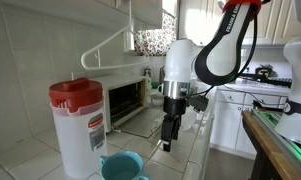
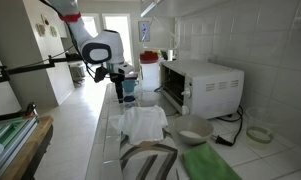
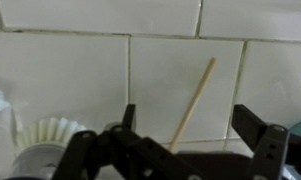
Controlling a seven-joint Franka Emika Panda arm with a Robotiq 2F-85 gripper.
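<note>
In the wrist view a thin wooden stick (image 3: 197, 100) lies slanted on the white tiles, between the two spread fingers of my gripper. Its lower end runs behind the gripper body. The fingers are open and hold nothing. Exterior view 1 has the gripper (image 1: 171, 136) pointing down low over the tiled counter, to the right of the blue mug (image 1: 122, 166). The stick cannot be made out there. Whether the fingertips touch the tiles, I cannot tell.
A white pitcher with a red lid (image 1: 80, 125) stands behind the mug. Along the counter are a toaster oven (image 2: 203, 87), a white cloth (image 2: 143, 122), a bowl (image 2: 193, 129) and a green cloth (image 2: 208, 163). A white ribbed object (image 3: 50, 135) sits at the wrist view's lower left.
</note>
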